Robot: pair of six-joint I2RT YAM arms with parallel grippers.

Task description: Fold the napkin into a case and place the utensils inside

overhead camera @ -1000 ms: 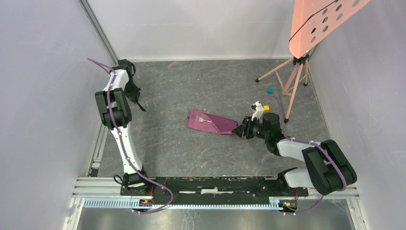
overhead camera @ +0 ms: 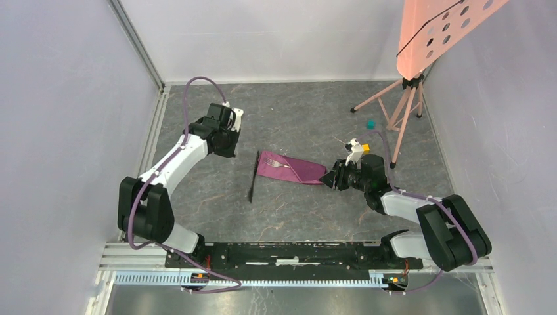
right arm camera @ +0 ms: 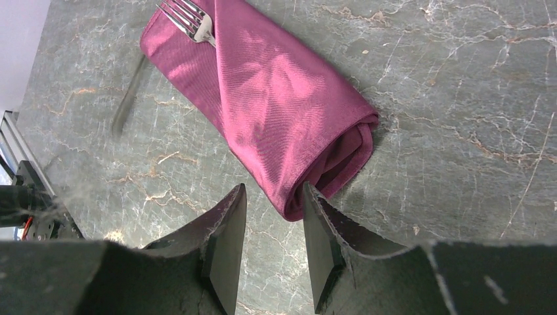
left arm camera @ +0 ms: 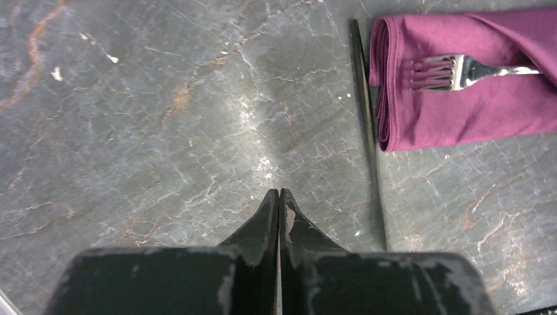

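The folded magenta napkin (overhead camera: 309, 170) lies centrally with a fork (left arm camera: 460, 72) on its top, partly under a flap. A long dark knife (left arm camera: 371, 164) lies beside the napkin's left end. My left gripper is shut, nothing seen between its fingertips, left of the knife. My right gripper is at the napkin's right end, fingertips apart around its folded opening; whether they grip cloth is unclear.
A pink tripod stand (overhead camera: 410, 95) occupies the back right, near a teal block (overhead camera: 370, 125) and a yellow block (overhead camera: 365, 148). The grey floor (overhead camera: 282, 111) is clear behind and in front of the napkin.
My left arm swung rightward from the far left, and the knife it held now lies apart from its fingers beside the napkin. The right arm is nearly still.
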